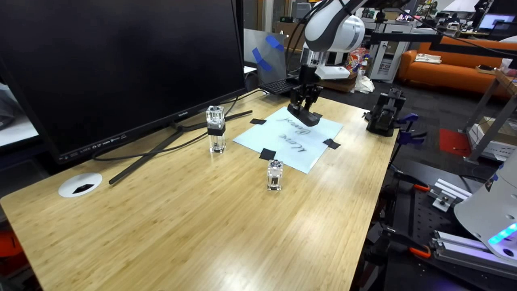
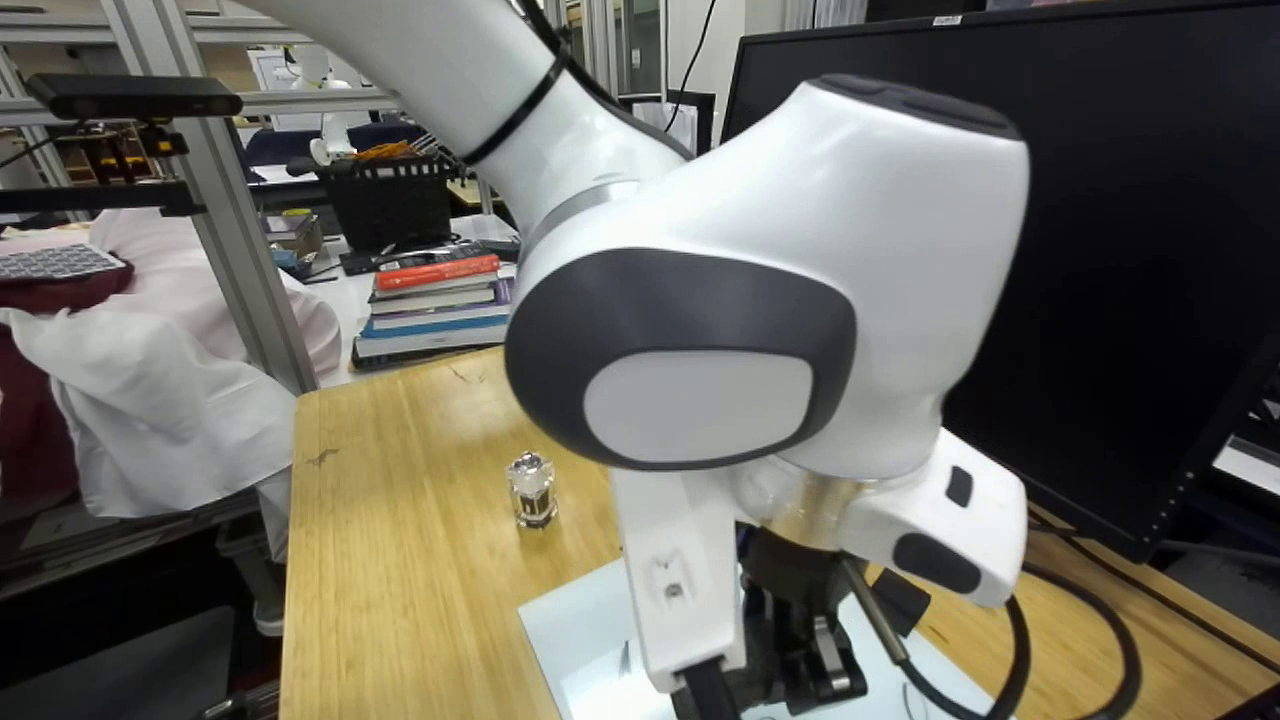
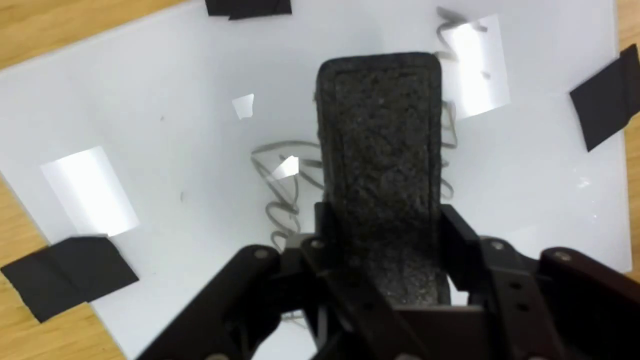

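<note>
A dark, block-shaped eraser (image 3: pixel 384 138) is gripped by my gripper, whose fingers are shut on its two long sides. In exterior view 1 the eraser (image 1: pixel 303 115) hangs tilted above the white sheet (image 1: pixel 252 139), below my gripper (image 1: pixel 304 104). Dark handwriting (image 1: pixel 293 140) shows on the sheet, and in the wrist view the eraser hides part of the writing (image 3: pixel 282 210). Exterior view 2 has the arm covering most of the sheet (image 2: pixel 588 630), and the eraser cannot be made out there.
Black tape (image 1: pixel 267 153) holds the sheet's edges. Two clear containers, a taller one (image 1: pixel 216 130) and a shorter one (image 1: pixel 274 174), stand on the table. A monitor (image 1: pixel 121 58) and a laptop (image 1: pixel 271 63) line the back; the table's front is clear.
</note>
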